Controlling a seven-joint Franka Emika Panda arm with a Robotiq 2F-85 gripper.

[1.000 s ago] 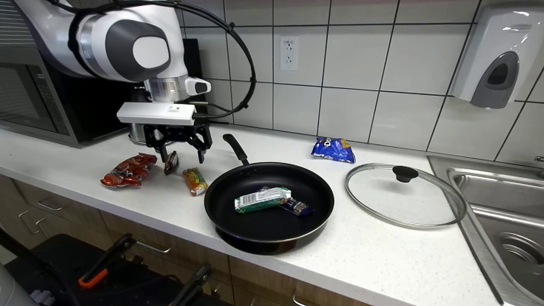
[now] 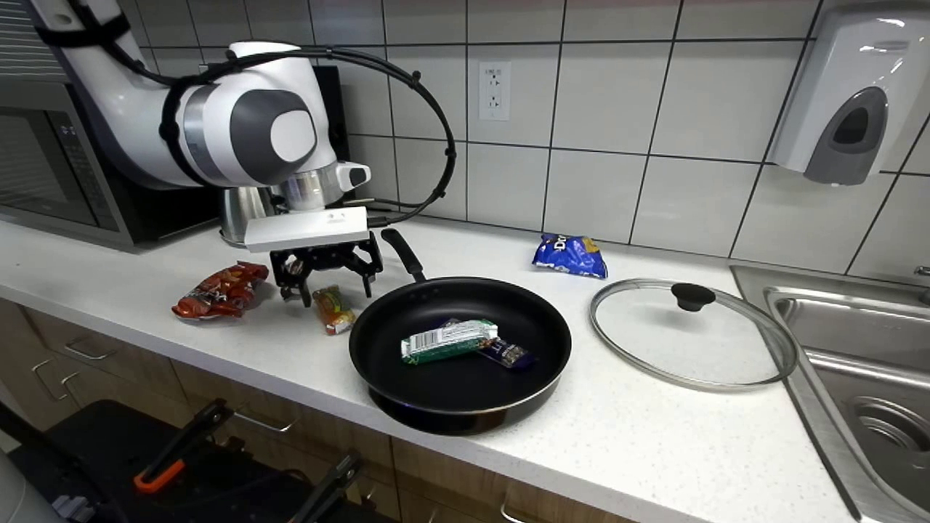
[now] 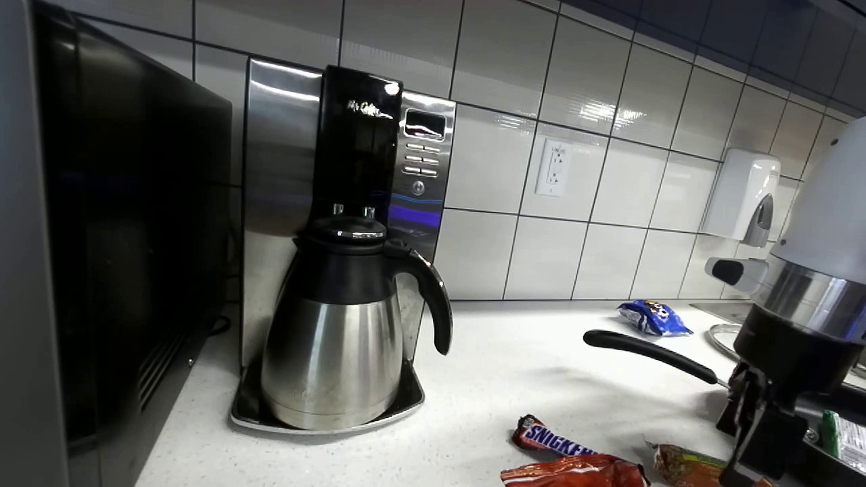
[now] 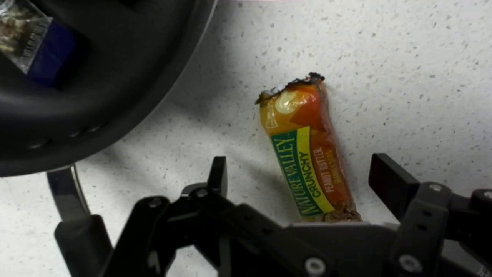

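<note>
An orange and green granola bar (image 4: 306, 152) lies on the counter left of the pan, its printed face up in the wrist view. Over it is my gripper, open, one finger (image 4: 389, 184) to each side and nothing held; exterior view 1 shows the same gripper (image 2: 336, 292) low above the counter. The black pan (image 2: 383, 318) holds a green-wrapped bar (image 2: 449, 341) lying across a dark purple one (image 2: 510, 354). A Snickers bar (image 3: 556, 438) rests beside a red bag (image 3: 572, 471) in exterior view 2; my gripper mostly hides it in exterior view 1.
The pan's handle (image 2: 402, 254) points back toward the wall. A blue chip bag (image 2: 571, 256) and a glass lid (image 2: 706, 335) lie to the right, before the sink (image 2: 859, 366). A coffee maker with a steel carafe (image 3: 333, 365) stands beside the microwave (image 2: 52, 165).
The arm has come down and slightly right, bringing the open gripper from above the Snickers area to over the granola bar. Objects on the counter appear unmoved.
</note>
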